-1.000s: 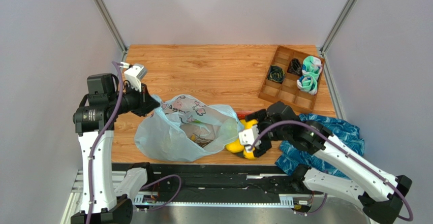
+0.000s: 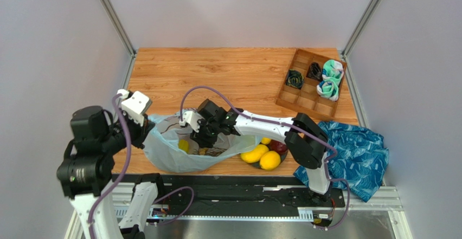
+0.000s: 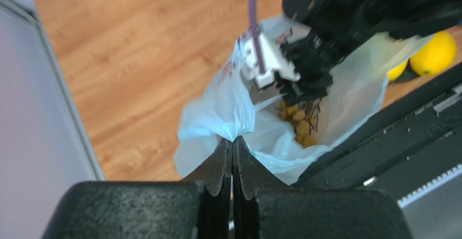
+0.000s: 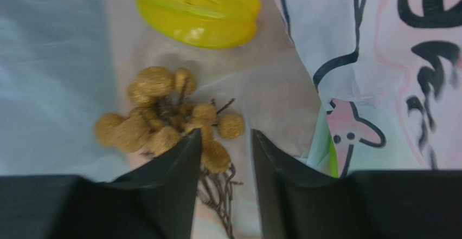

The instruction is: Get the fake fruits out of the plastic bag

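Note:
The pale blue plastic bag point(image 2: 168, 151) lies open on the wooden table. My left gripper is shut on the bag's gathered rim at its left side. My right gripper is down inside the bag, fingers part open with nothing clearly between them, above a bunch of small brown fake fruits point(image 4: 130, 131) on stems. A yellow fake fruit point(image 4: 198, 14) lies in the bag beside the bunch, and a sliver of something green shows at the printed lining's edge in the right wrist view.
A dark dish with lemons point(image 2: 269, 160) and a red fruit point(image 2: 278, 146) sits right of the bag. A wooden divided box point(image 2: 303, 98) stands back right; blue patterned cloth point(image 2: 358, 157) lies front right. The back left table is clear.
My right gripper has moved leftward from beside the fruit dish into the bag. My left gripper has drawn leftward and toward the front, pulling at the bag's rim.

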